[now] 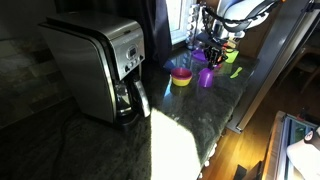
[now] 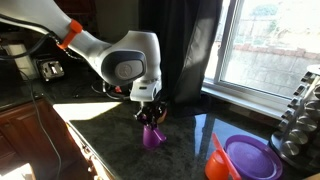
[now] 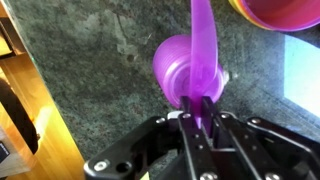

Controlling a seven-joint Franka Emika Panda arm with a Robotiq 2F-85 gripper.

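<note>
In the wrist view my gripper is shut on a long, narrow purple piece (image 3: 204, 40), which runs up past the top edge of that view. Beneath the piece is a round purple cup (image 3: 173, 72), seen from above with its base showing, as it stands upside down. The piece crosses over the cup; whether they touch, I cannot tell. From the side, the purple cup (image 1: 206, 77) shows on the dark counter just below my gripper (image 1: 211, 64). In exterior view 2 the cup (image 2: 153, 138) is again directly under my gripper (image 2: 150, 121).
A red and yellow bowl (image 1: 181, 77) stands on the counter close by. Window-side lie a purple plate (image 2: 254, 158) and a red cup (image 2: 217, 165), beside a spice rack (image 2: 296, 122). A coffee maker (image 1: 105, 68) occupies the other end. Bare counter lies between.
</note>
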